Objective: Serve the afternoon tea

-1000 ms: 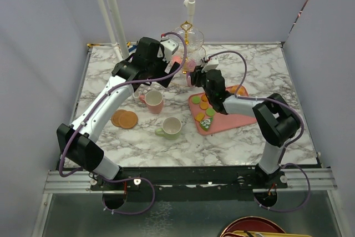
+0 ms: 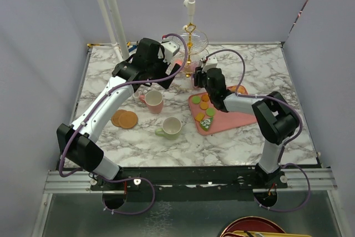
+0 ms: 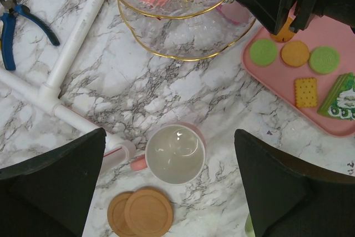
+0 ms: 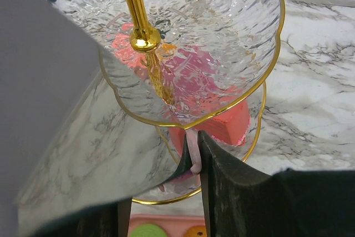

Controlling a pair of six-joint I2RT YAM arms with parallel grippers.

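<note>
A gold-rimmed tiered glass stand (image 2: pixel 190 40) stands at the back, pink and red items on its lower levels. My right gripper is at its lower tiers, shut on a small pale pink item (image 4: pixel 193 148), partly hidden. My left gripper hangs open above the table. Below it are a pink cup (image 3: pixel 174 154) and two wooden coasters (image 3: pixel 148 211). A green cup (image 2: pixel 172 128) stands near the middle. A pink tray (image 2: pixel 227 123) holds round and square biscuits and a green cake slice with white icing.
White pipes (image 3: pixel 83 31) and blue-handled pliers (image 3: pixel 11 37) lie at the back left. Bare marble (image 2: pixel 277 70) shows at the right and along the front.
The stand has shifted slightly to the right and down in the top view, and my right gripper has moved slightly with it. My left arm is still.
</note>
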